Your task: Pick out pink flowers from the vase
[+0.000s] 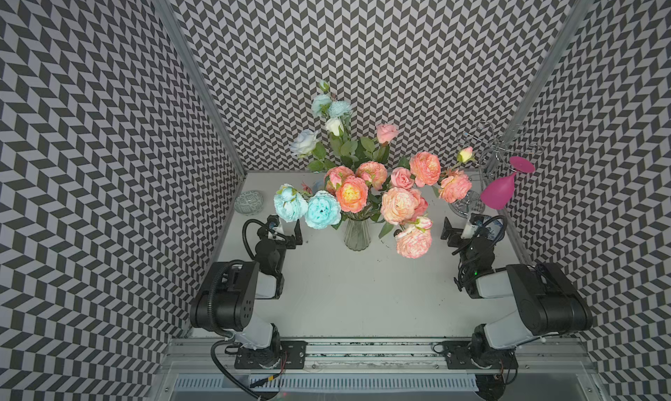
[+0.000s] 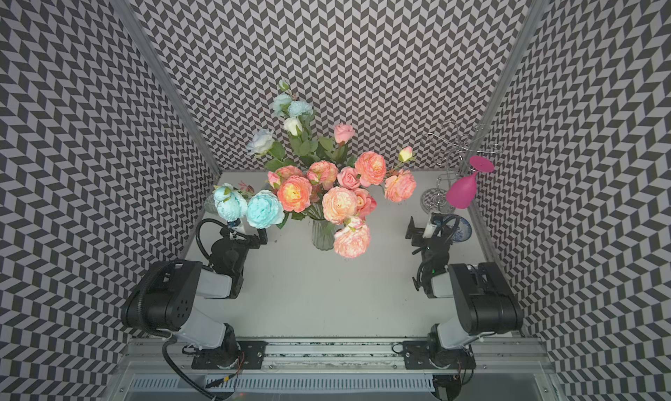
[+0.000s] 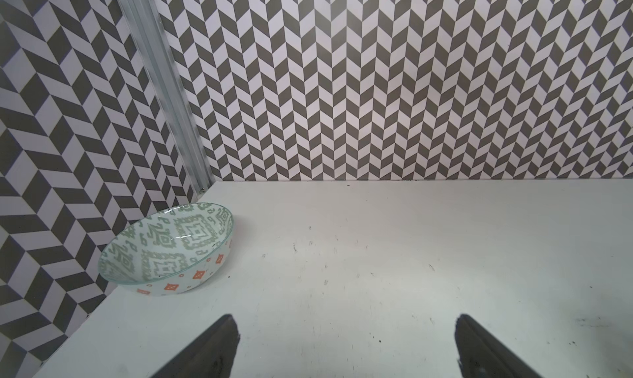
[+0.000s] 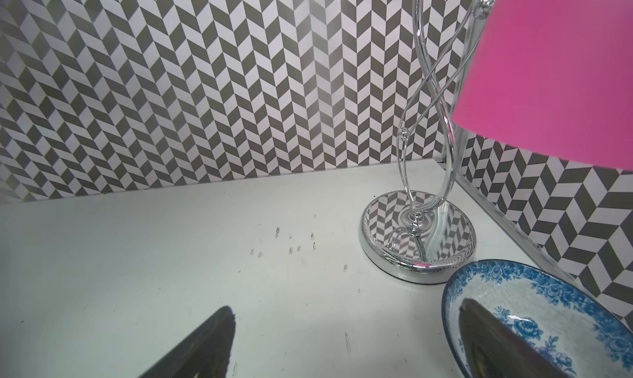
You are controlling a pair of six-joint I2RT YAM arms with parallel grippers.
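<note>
A ribbed clear vase (image 1: 357, 234) stands at the middle of the table, crowded with tall flowers. Pink and peach blooms (image 1: 399, 205) spread over its centre and right side, one pink bud (image 1: 386, 132) rising at the back. Pale blue flowers (image 1: 323, 210) lean out to the left. My left gripper is open and empty, low to the left of the vase. On the right, well apart from the blooms, my right gripper also stands open with nothing between its fingers. Neither wrist view shows the flowers; leaves and blooms hide the vase's mouth.
A patterned bowl (image 3: 171, 249) sits at the back left. At the right stand a chrome glass rack with a hanging pink wine glass and a blue-white dish (image 4: 527, 305). The table front (image 1: 363, 296) is clear.
</note>
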